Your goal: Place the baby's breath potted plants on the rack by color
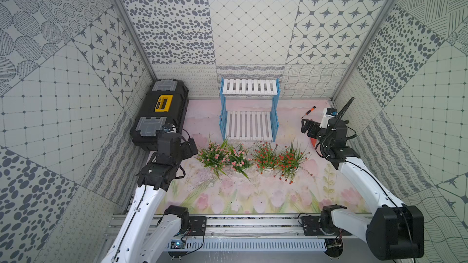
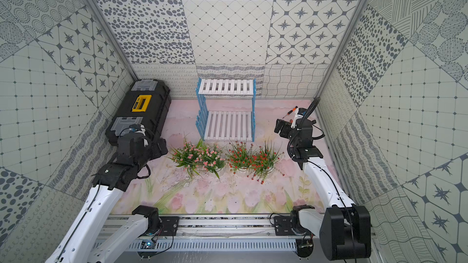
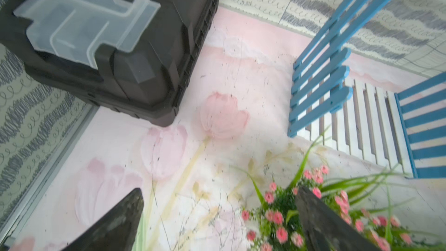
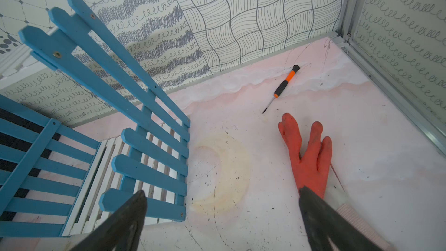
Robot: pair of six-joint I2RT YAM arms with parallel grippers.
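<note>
Two pink-flowered plants (image 1: 212, 154) stand side by side in front of the rack, left of two red-flowered plants (image 1: 265, 155). Their foliage mostly hides the pots. Behind them the rack has blue slatted sides and two white slatted shelves, an upper shelf (image 1: 249, 86) and a lower shelf (image 1: 248, 125), both bare. My left gripper is open, left of the pink plants; its right finger (image 3: 320, 223) overlaps the nearest blooms in the left wrist view, though contact cannot be told. On the rack's right side, my right gripper is open and empty.
A black toolbox (image 1: 158, 112) fills the back left corner. To the right lie a red glove (image 4: 309, 158) and a small orange-black screwdriver (image 4: 284, 86). Clear table (image 1: 234, 194) extends in front of the plants.
</note>
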